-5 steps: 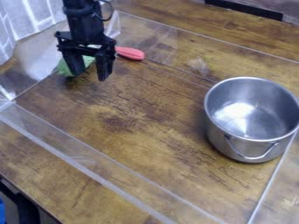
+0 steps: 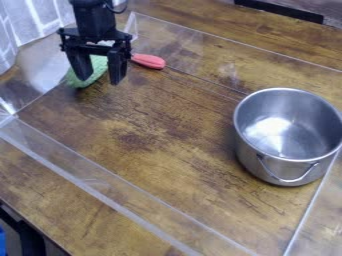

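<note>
My black gripper (image 2: pixel 98 68) hangs at the upper left over a green item (image 2: pixel 83 78), its fingers pointing down and apart. The green item is partly hidden behind them, and I cannot tell whether it touches either finger. Just right of the gripper, a pink object (image 2: pixel 147 60) lies on the wooden table.
A large steel pot (image 2: pixel 285 138) with a wire handle stands at the right. Clear plastic edging (image 2: pixel 120 188) runs around the work area, and the middle of the wooden surface (image 2: pixel 160 130) is bare.
My gripper has shifted slightly to the left and up over the last second. The pot and pink object look unmoved.
</note>
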